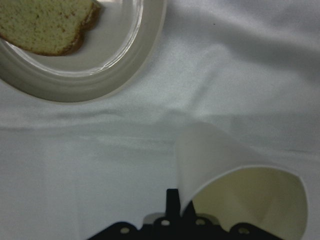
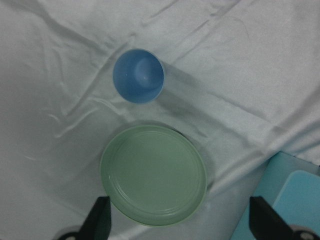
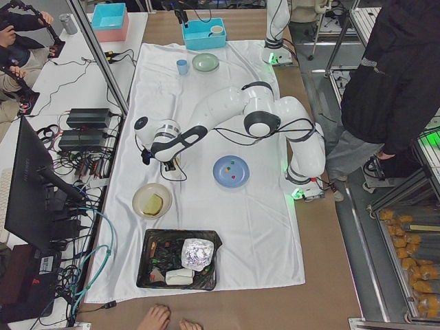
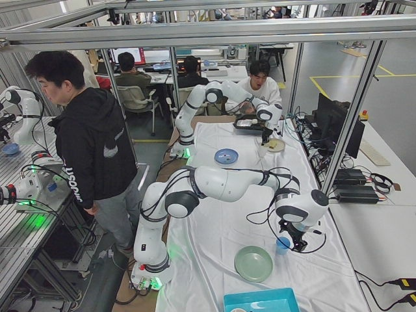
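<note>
My left gripper is shut on the rim of a white cup (image 1: 220,152), which is tilted with its opening toward the wrist camera. Beside it lies a beige plate (image 1: 120,80) holding a slice of bread (image 1: 45,22), also seen in the left camera view. My right gripper stands open above the table, over a green plate (image 2: 152,175), with a blue cup (image 2: 137,75) just beyond it, upright. Nothing shows between its fingers.
A blue plate (image 3: 231,179) with small pieces on it lies mid-table. A black tray (image 3: 155,275) with foil and other items is at the near end, a turquoise bin (image 2: 295,200) at the far end. People stand or sit around the table.
</note>
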